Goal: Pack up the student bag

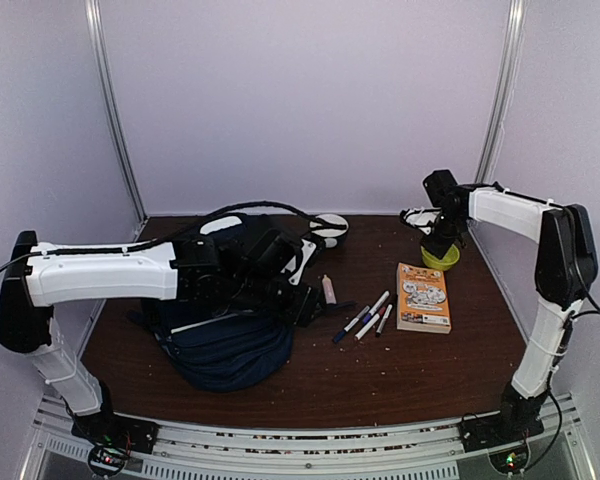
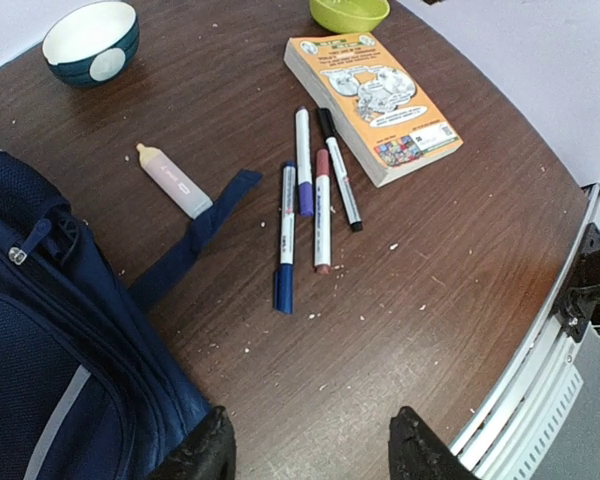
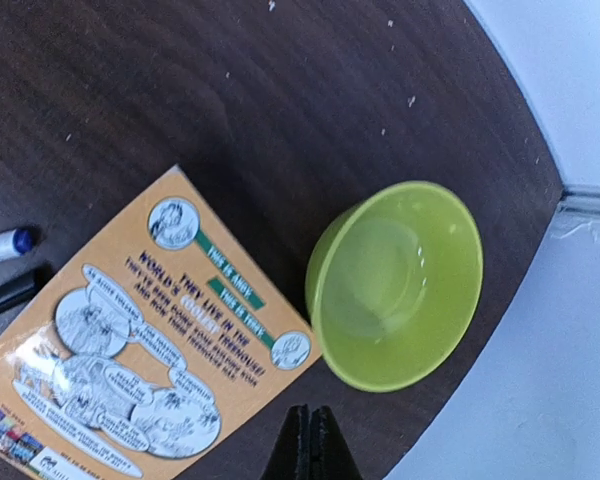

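Note:
The navy backpack (image 1: pixel 220 350) lies on the left of the table, my left gripper (image 1: pixel 300 305) over its right side, open (image 2: pixel 311 450). Right of it lie a pink tube (image 1: pixel 328 289), several markers (image 2: pixel 322 215) and an orange book (image 1: pixel 422 300). My right gripper hangs above the book's far end beside the yellow-green bowl (image 3: pixel 390 340), shut with nothing showing between its fingers.
A white-and-teal bowl (image 2: pixel 90 60) stands at the back. The wooden table (image 1: pixel 420 370) is clear at the front right. Walls border the back and sides.

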